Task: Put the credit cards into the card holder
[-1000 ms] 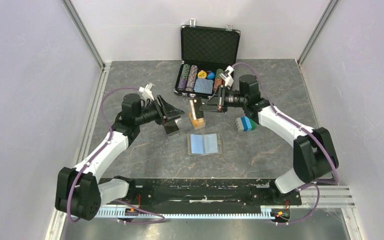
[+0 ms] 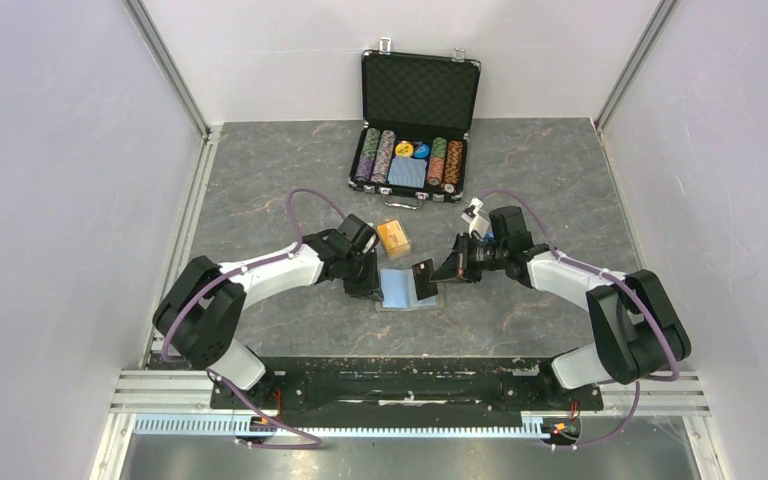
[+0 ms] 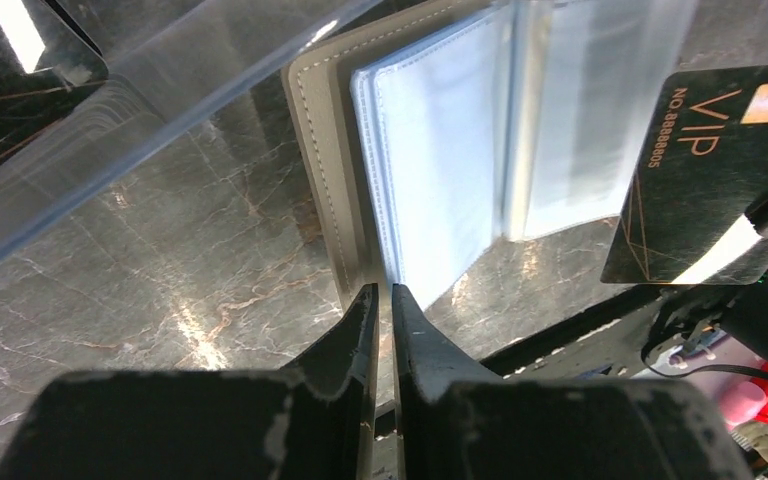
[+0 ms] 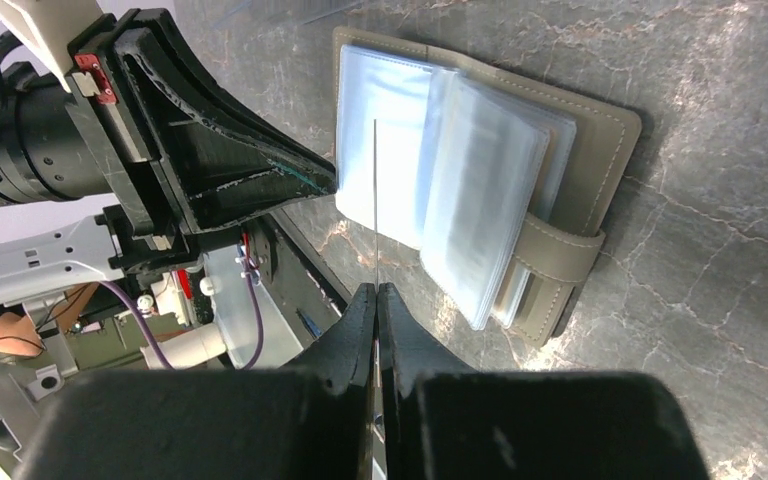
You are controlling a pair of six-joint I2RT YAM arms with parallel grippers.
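Note:
The grey-beige card holder [image 2: 430,305] lies open on the table, its clear bluish sleeves [image 3: 440,150] facing up. A black VIP card [image 3: 710,150] hangs above the sleeves on the right side, with my right gripper shut on its edge. In the right wrist view the card [image 4: 376,200] appears edge-on as a thin line. My left gripper is at the left, near end of the holder, its fingertips slightly apart beside the lower corner of the left sleeve. Whether sleeve film lies between them is hard to see.
A clear tray [image 3: 190,110] with black cards is left of the holder. Behind the holder stands a clear box with orange contents [image 2: 394,238]. An open poker-chip case [image 2: 410,190] sits at the back. Bare tabletop [image 2: 520,320] lies front right.
Both arms came down and toward the front, to the holder. The right carried the black card over the sleeves; the left went right to the holder's left side, its fingers narrowing.

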